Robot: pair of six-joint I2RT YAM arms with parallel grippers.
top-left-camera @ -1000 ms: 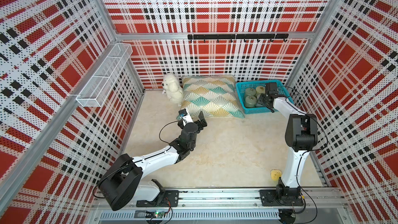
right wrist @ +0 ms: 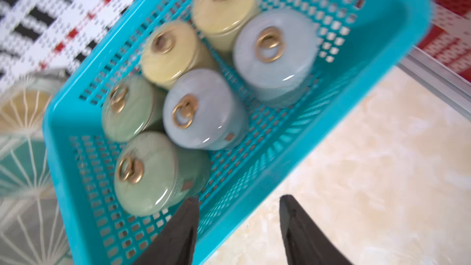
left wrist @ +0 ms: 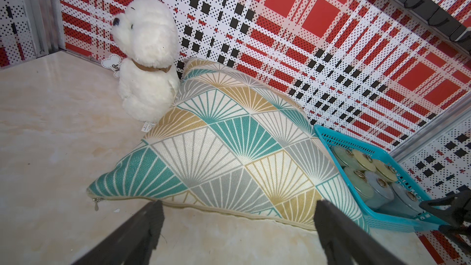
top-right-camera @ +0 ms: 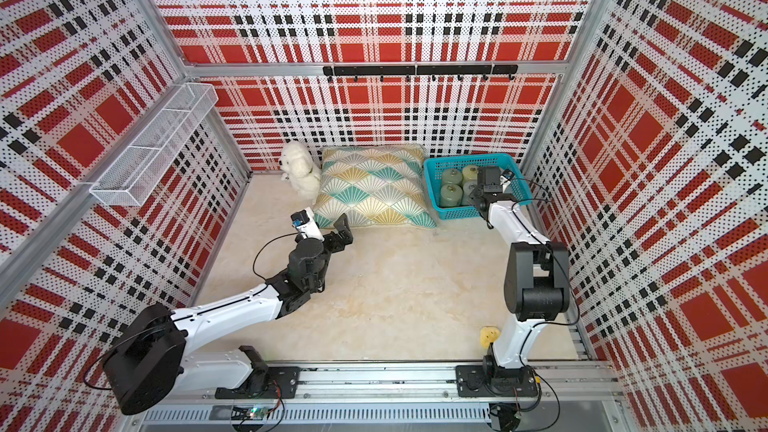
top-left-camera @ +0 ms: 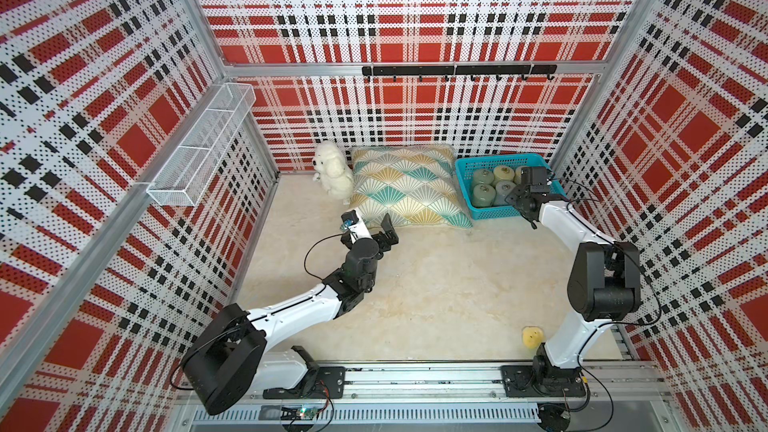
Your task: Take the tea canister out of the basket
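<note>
A turquoise basket (right wrist: 343, 88) at the back right holds several round lidded canisters with brass rings: green (right wrist: 149, 171), yellow (right wrist: 220, 9) and pale blue-grey (right wrist: 201, 108). My right gripper hangs over the basket's front edge, its fingers apart with nothing between them; all canisters in the right wrist view are below it, inside the basket. My left gripper is open over the bare tabletop in front of the cushion, empty.
A patterned cushion (top-left-camera: 408, 184) lies left of the basket, with a white plush dog (top-left-camera: 336, 172) beside it. A small yellow object (top-left-camera: 532, 337) sits at the front right. The middle of the table is clear. A wire rack (top-left-camera: 196, 152) hangs on the left wall.
My right arm has bent and its gripper has shifted right and slightly toward the front. The left arm has moved very slightly.
</note>
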